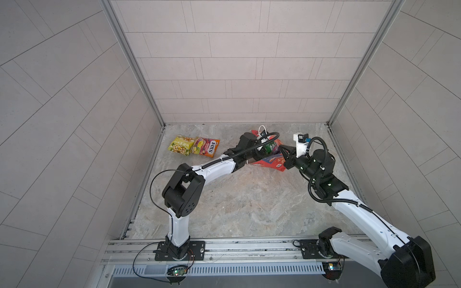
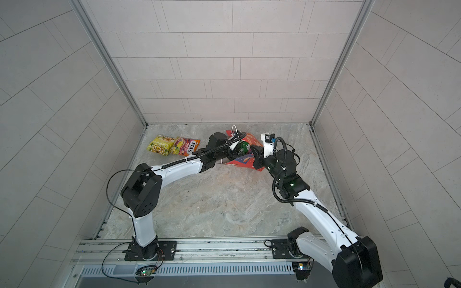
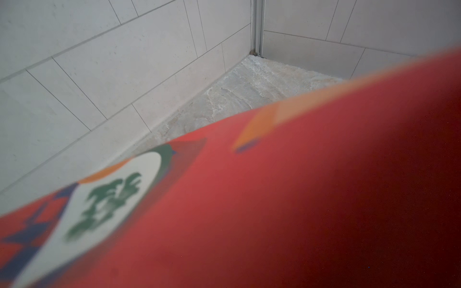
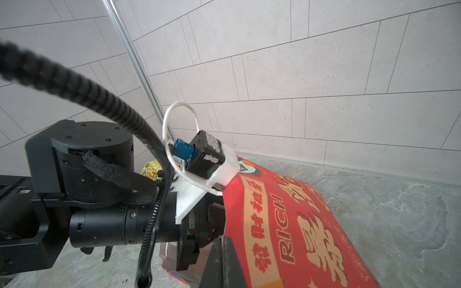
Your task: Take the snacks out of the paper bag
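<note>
The red paper bag (image 4: 297,225) with gold lettering lies tipped at the back right of the floor, a green item (image 2: 245,147) visible at its opening. My left gripper (image 1: 263,149) is at the bag's mouth, its fingers hidden; the red bag fills most of the left wrist view. My right gripper stands shut at the bag's near side, nothing visible between its fingers. A yellow snack bag (image 1: 181,144) and a pink snack bag (image 1: 205,146) lie side by side at the back left.
Tiled walls enclose the floor on the back and sides. The front middle of the marble floor (image 1: 249,201) is clear. The left arm spans the space in front of the snacks.
</note>
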